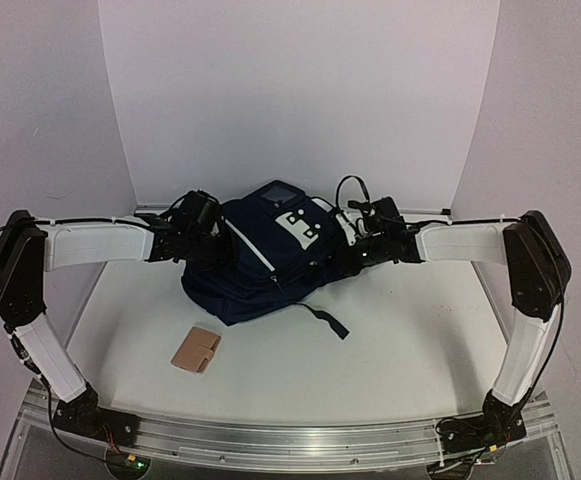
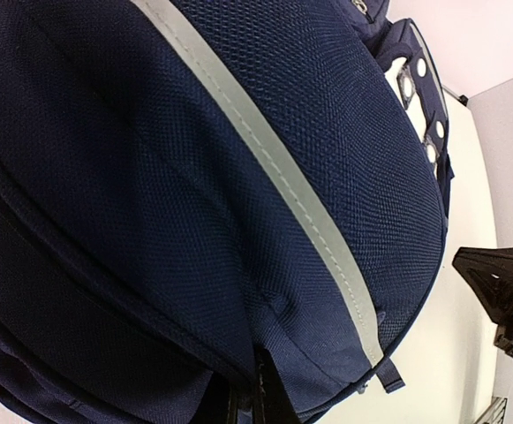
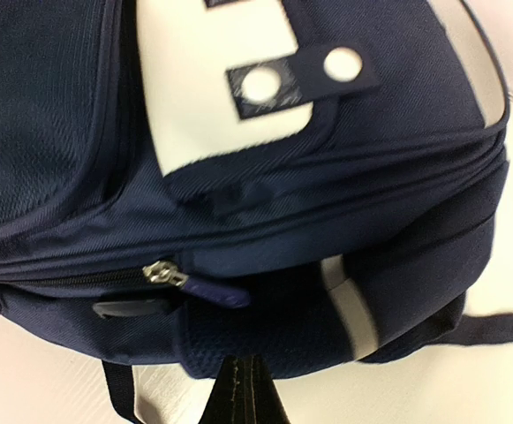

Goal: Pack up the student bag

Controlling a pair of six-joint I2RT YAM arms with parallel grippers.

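The navy student bag [image 1: 270, 240] lies on the table with its white-patched front pocket facing up. My left gripper is at the bag's left part, its fingers shut on a fold of the navy fabric. At the right side, my right gripper is shut; nothing shows between its fingers, and their tips lie over the bag's lower edge in the right wrist view. A zipper pull [image 3: 210, 290] hangs above those tips. A brown notebook [image 1: 196, 350] lies flat in front of the bag. The bag's inside is mostly hidden.
A loose strap [image 1: 325, 320] trails from the bag toward the front. Clear white table [image 1: 400, 340] spreads across the front and right. Walls stand behind and at both sides, and a metal rail [image 1: 290, 430] runs along the front edge.
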